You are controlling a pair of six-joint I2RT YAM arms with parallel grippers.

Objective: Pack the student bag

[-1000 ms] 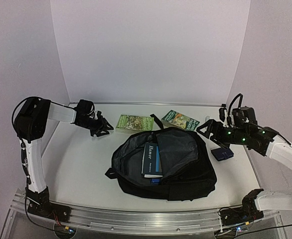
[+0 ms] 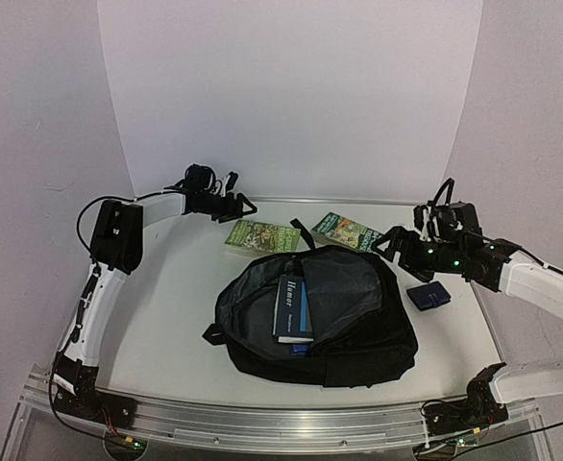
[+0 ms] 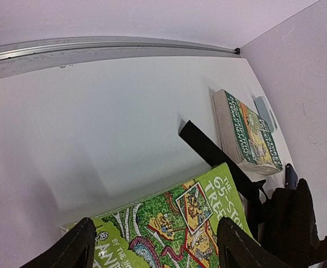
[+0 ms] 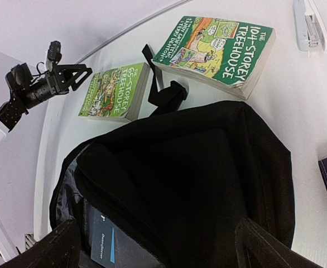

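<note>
In the top view the black backpack (image 2: 358, 351) lies with its mouth open, a dark "Humor" book (image 2: 289, 305) and something blue inside. Behind it rest two treehouse books: the light-green 65-storey one (image 2: 262, 236), and the darker green 104-storey one (image 2: 349, 231) further right. Fingers spread, my left gripper (image 2: 246, 206) is at the back-left corner of the light-green book, which shows below its open fingers in the left wrist view. My right gripper (image 2: 393, 250) stands open above the bag's back-right side, nothing between its fingers.
A dark blue wallet-like item (image 2: 428, 295) lies right of the bag. At the back right is a pale stapler-like object (image 4: 311, 25). The bag's black strap (image 3: 219, 156) sticks out between the two treehouse books. Table left of the bag is clear.
My left gripper has moved right and toward the back, from the open table to the light-green book. That book sits very slightly further right. The right gripper has shifted slightly left.
</note>
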